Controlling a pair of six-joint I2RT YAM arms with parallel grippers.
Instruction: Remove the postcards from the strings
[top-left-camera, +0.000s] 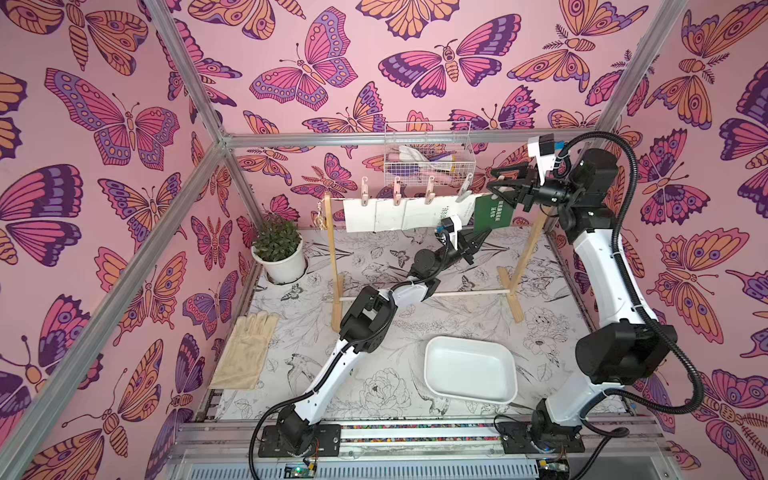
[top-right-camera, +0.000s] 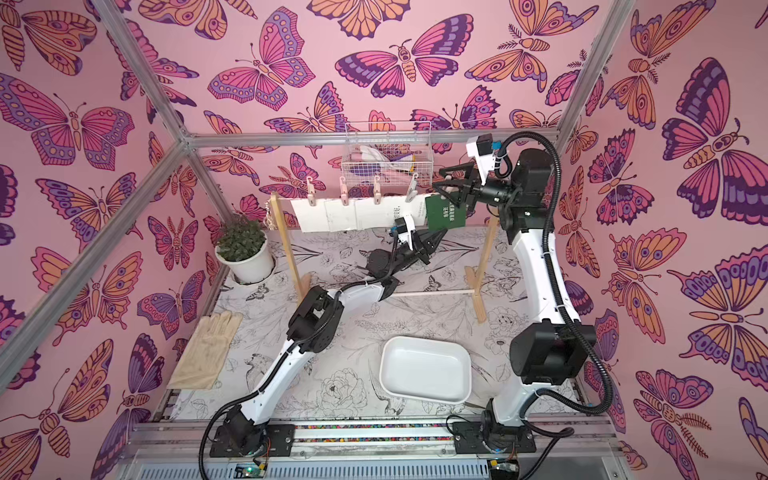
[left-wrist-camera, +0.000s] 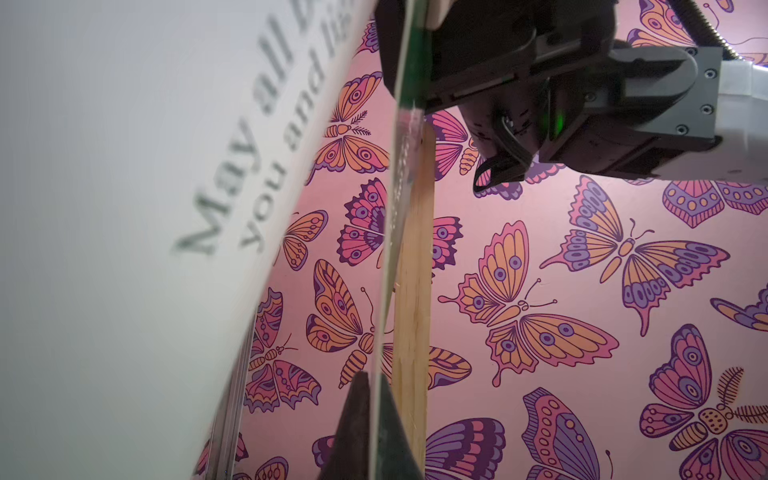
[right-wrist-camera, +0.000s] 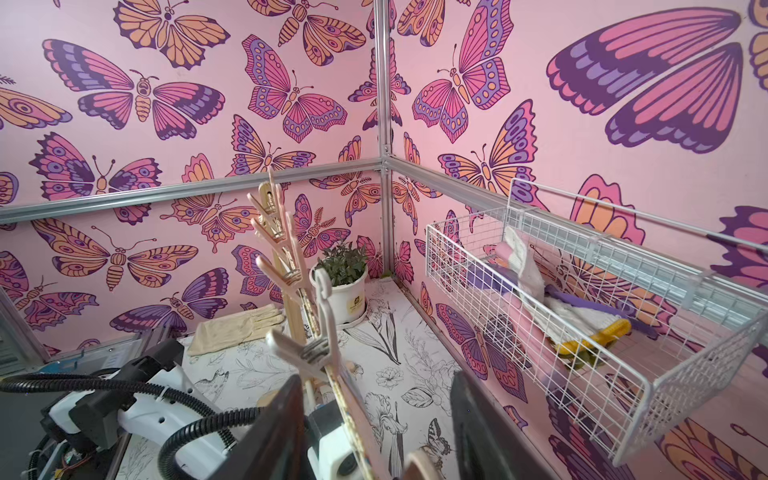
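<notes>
A row of white postcards (top-left-camera: 392, 214) hangs from the string between wooden posts, held by clothespins (top-left-camera: 397, 190). At its right end hangs a dark green postcard (top-left-camera: 492, 214). My left gripper (top-left-camera: 483, 235) reaches up to that card's lower edge; in the left wrist view its fingertips are shut on the thin card edge. By the green card's top, my right gripper (top-left-camera: 493, 179) stands part open. Between its fingers in the right wrist view, the tip of a clothespin (right-wrist-camera: 422, 464) shows low down, blurred. Whether the fingers touch it cannot be told.
An empty white tray (top-left-camera: 470, 339) lies at the front of the table. Behind the string hangs a wire basket (right-wrist-camera: 560, 320) with cloths. A potted plant (top-left-camera: 278, 249) and gloves (top-left-camera: 245, 350) stay on the left. The wooden post (top-left-camera: 528, 260) stands close to both arms.
</notes>
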